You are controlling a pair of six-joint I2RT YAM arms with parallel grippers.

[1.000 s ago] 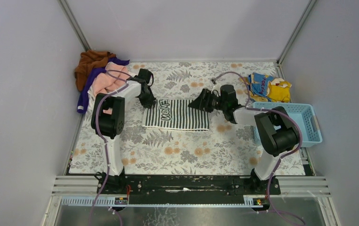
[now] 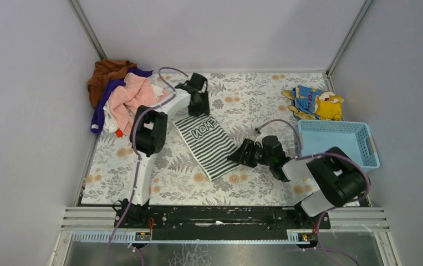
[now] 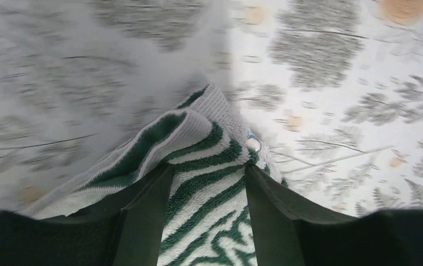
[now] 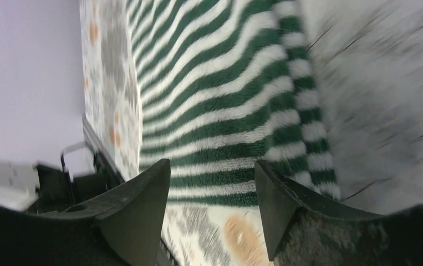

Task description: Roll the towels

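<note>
A green-and-white striped towel (image 2: pixel 212 145), folded flat, lies slanted on the table, its lettered end away from me. My left gripper (image 2: pixel 199 113) is at that far end. In the left wrist view its fingers (image 3: pixel 149 213) stand apart over the bunched corner of the towel (image 3: pixel 198 183), which is raised in a small fold. At the near right edge is my right gripper (image 2: pixel 237 158). The right wrist view shows its fingers (image 4: pixel 145 202) wide apart, with the towel's striped edge (image 4: pixel 214 166) beyond and between them; whether they touch it is hard to tell.
A heap of brown, purple and pink cloths (image 2: pixel 126 100) lies at the back left, close to the left arm. Folded blue and yellow towels (image 2: pixel 317 103) are at the back right, behind a light-blue basket (image 2: pixel 336 145). The front left of the table is bare.
The towel has turned from lying crosswise to a slant, its right end swung toward the front. My left gripper has moved right and toward the back, and the right one has come down and toward the front.
</note>
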